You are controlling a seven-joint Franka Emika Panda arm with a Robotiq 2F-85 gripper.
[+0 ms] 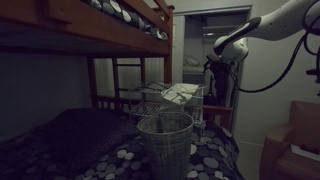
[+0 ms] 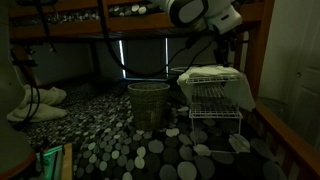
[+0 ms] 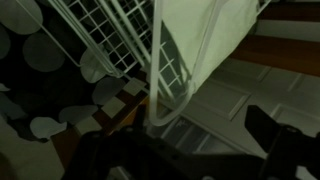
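Observation:
A white wire rack [image 2: 215,108] stands on the patterned bedding, with a pale cloth [image 2: 208,73] lying over its top shelf. From exterior view 1, the same cloth [image 1: 182,94] shows behind a tall mesh basket [image 1: 167,147]. My gripper [image 1: 220,70] hangs in the air above and to the right of the rack. Its dark fingers are wide apart in the wrist view, one finger [image 3: 265,127] at the right, and nothing is held. Rack wires [image 3: 125,35] and cloth [image 3: 208,35] lie beyond the gripper there.
The basket [image 2: 148,108] stands beside the rack on the bed. A wooden bunk rail [image 1: 110,28] runs overhead, and a wooden bed rail [image 2: 285,145] passes the rack's right side. A brown chair [image 1: 293,140] is at far right. Bedding in front is clear.

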